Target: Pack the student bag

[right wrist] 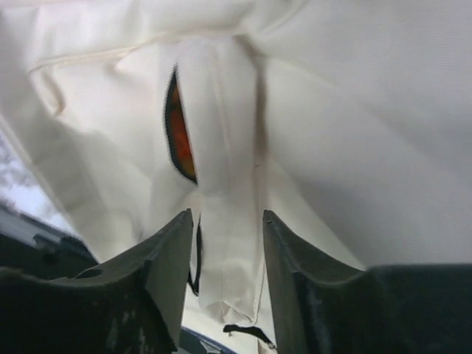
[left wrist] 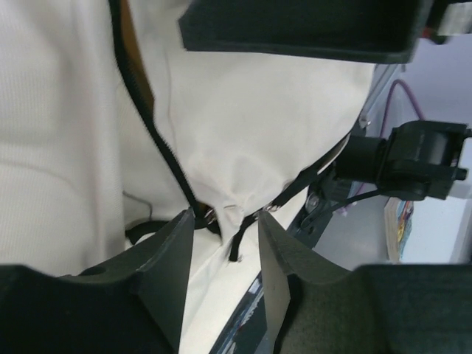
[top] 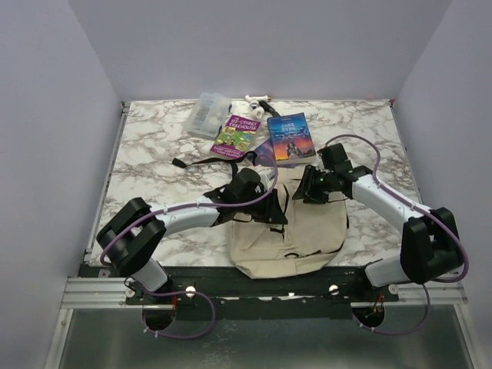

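Note:
A cream fabric bag [top: 307,238] lies flat near the table's front, its dark zipper edge [left wrist: 151,125] running along a slit. My left gripper [top: 278,211] is over the middle of the bag, fingers apart; cream cloth and the black zipper show behind the gap in the left wrist view. Over the bag's upper right is my right gripper [top: 304,189], also open. Between its fingertips, the right wrist view shows a fold of cream cloth [right wrist: 225,184] beyond them. A small orange-red patch [right wrist: 178,133] shows through the zipper slit; what it belongs to is hidden.
Behind the bag lie a purple-and-green book [top: 236,137] and a blue book [top: 290,138]. A clear plastic case [top: 207,115] and a small white item [top: 256,110] are at the back. Black straps [top: 207,161] stretch left. Table space is free at far left and right.

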